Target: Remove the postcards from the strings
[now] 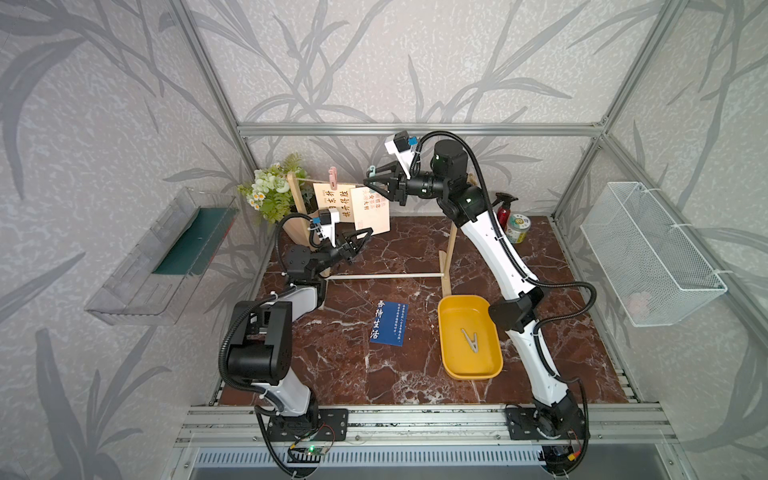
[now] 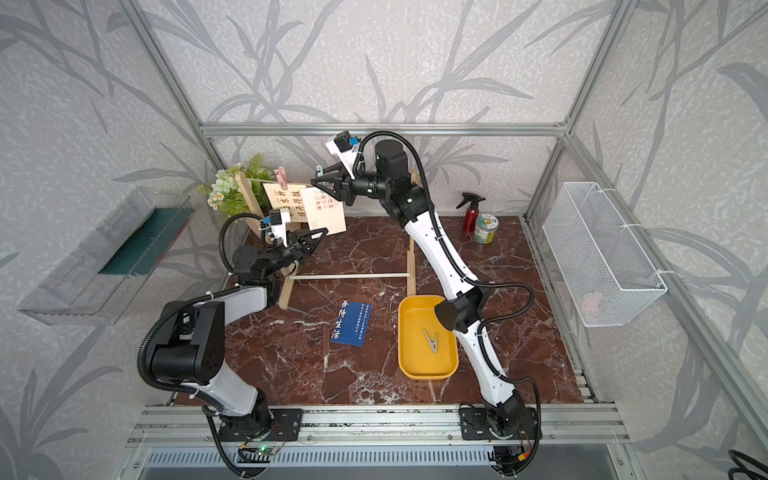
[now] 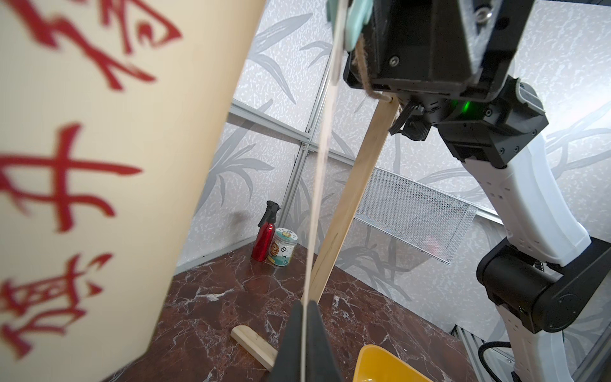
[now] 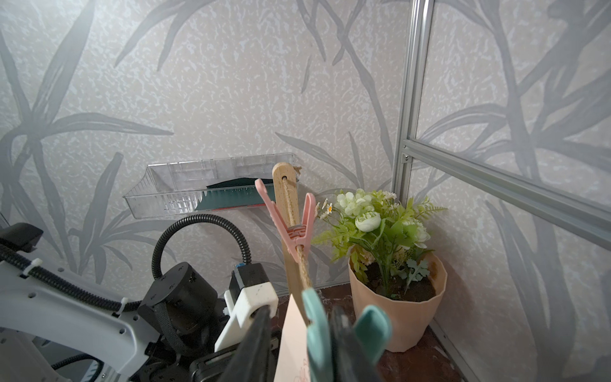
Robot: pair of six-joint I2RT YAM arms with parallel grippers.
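Observation:
Two cream postcards (image 1: 370, 214) (image 2: 284, 200) hang from the wooden stand's string. My left gripper (image 1: 365, 233) is shut on the lower edge of the front card, which shows in the middle of the left wrist view as a thin line running into the fingertips. My right gripper is at the mint clothespin (image 4: 317, 324) on the string, fingers around it, blurred; how far they are closed is unclear. A pink clothespin (image 4: 299, 232) grips the string farther left. A blue postcard (image 1: 389, 323) lies flat on the table.
A yellow tray (image 1: 469, 360) holding a grey clip is at front right. A plant (image 4: 397, 312) stands behind the stand's left post, a red spray bottle (image 3: 263, 242) and tin at back right. Wall baskets (image 1: 652, 256) hang on both sides.

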